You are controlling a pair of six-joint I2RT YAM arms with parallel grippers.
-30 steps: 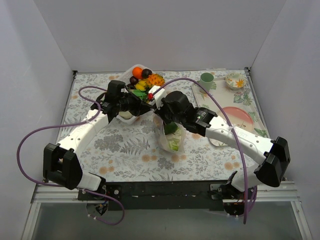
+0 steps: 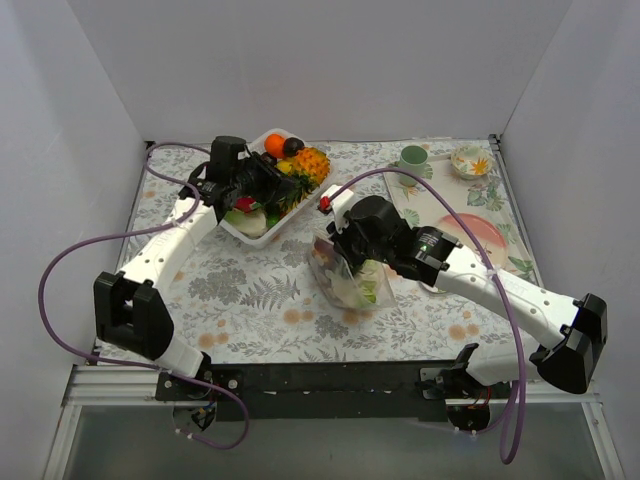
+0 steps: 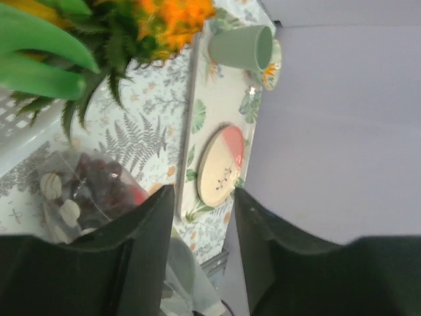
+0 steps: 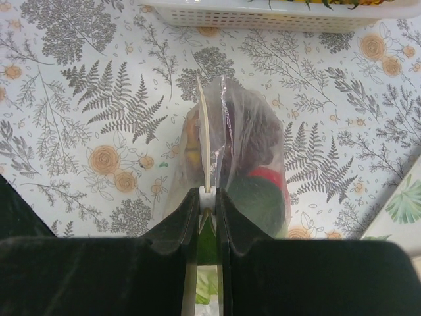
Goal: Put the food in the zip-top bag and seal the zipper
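The clear zip top bag lies mid-table with several food items inside: dark grapes, something red and green, and pale leafy food show through the plastic. My right gripper is shut on the bag's zipper edge, which sticks out beyond its fingertips as a pale strip. Over the food basket hangs my left gripper, its fingers part open. In the left wrist view, nothing shows between the left gripper's fingers, and the bag lies apart, below them.
A white basket at the back left holds a pineapple, an orange and other produce. On the right stands a tray with a green cup, a bowl and a pink plate. The front left tabletop is clear.
My left gripper has drawn away from the bag's top, left and back over the basket. My right gripper has shifted right and slightly forward, tugging the bag edge along.
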